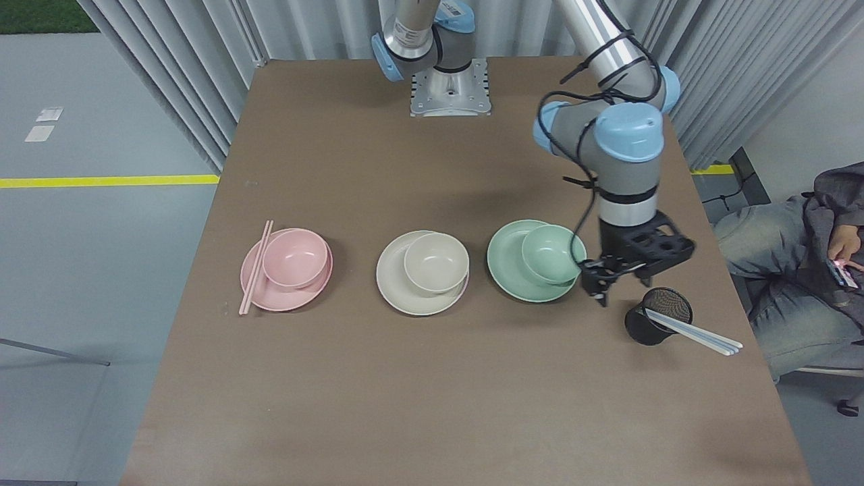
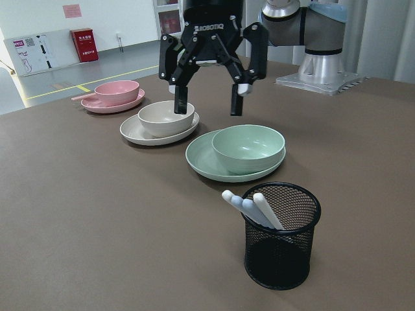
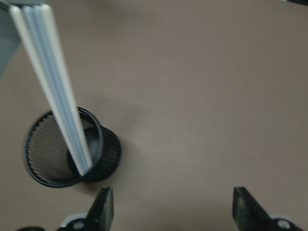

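A black mesh cup (image 1: 648, 324) (image 2: 277, 259) stands at the table's right side, holding several white and pale blue chopsticks (image 1: 703, 335) (image 3: 62, 96) that lean out steeply over its rim. My gripper (image 2: 209, 103) hangs open above, behind the cup in the left view, with nothing visible between its fingers. In the wrist view the cup is left of centre, beyond the fingers.
Green (image 1: 553, 254), white (image 1: 435, 260) and pink bowls (image 1: 295, 259) sit on matching plates, with pink chopsticks (image 1: 256, 267) on the pink plate. My arm's base stands at the back. The front table is clear. A person sits right.
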